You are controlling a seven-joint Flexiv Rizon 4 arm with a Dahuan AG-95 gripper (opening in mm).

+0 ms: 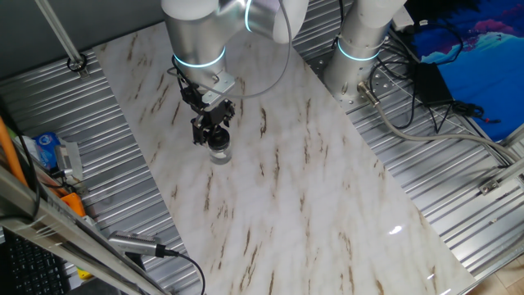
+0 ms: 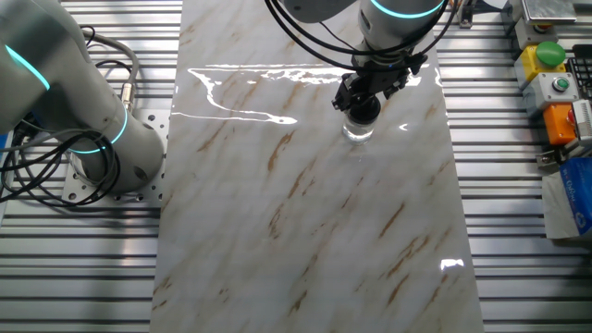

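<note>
A small clear jar with a black top (image 1: 219, 144) stands on the marble-patterned table toward its far left part in exterior view 1. Exterior view 2 shows the same jar (image 2: 362, 118) near the top, right of the middle. My black gripper (image 1: 214, 129) points down right at the jar's top, its fingers close around or just above it. Black on black, the contact between fingers and top is hidden, so whether they grip it cannot be made out. The clear lower part of the jar shows below the gripper.
The marble-patterned tabletop (image 2: 277, 231) is otherwise bare. My arm's base (image 1: 350, 70) stands beside the table with loose cables. On the opposite side are a green button (image 2: 550, 54), a blue package (image 2: 578, 190) and, on the ribbed platform, a silver cylinder (image 1: 135, 244) with a cable.
</note>
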